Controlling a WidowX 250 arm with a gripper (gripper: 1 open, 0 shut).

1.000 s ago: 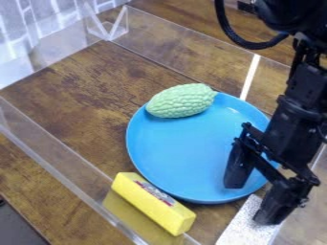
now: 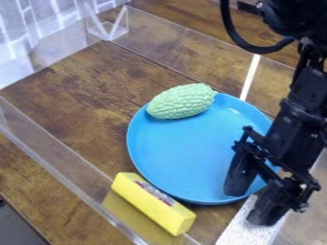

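Observation:
A blue plate [image 2: 185,158] lies on the wooden surface with a pale green textured vegetable-like object [image 2: 182,100] on its upper part. A yellow block [image 2: 151,204] with a label lies left of the plate's lower edge. At the right, my black gripper [image 2: 262,191] reaches down over the plate's lower right edge, beside a white speckled strip [image 2: 243,232]. Its fingertips are dark and overlapping, so what is between them is hidden.
Clear plastic walls [image 2: 52,144] border the wooden area. The wood at the upper left is bare. A black cable hangs over the top right.
The gripper has shifted very slightly at the lower right. The plate, green object and yellow block stay in place.

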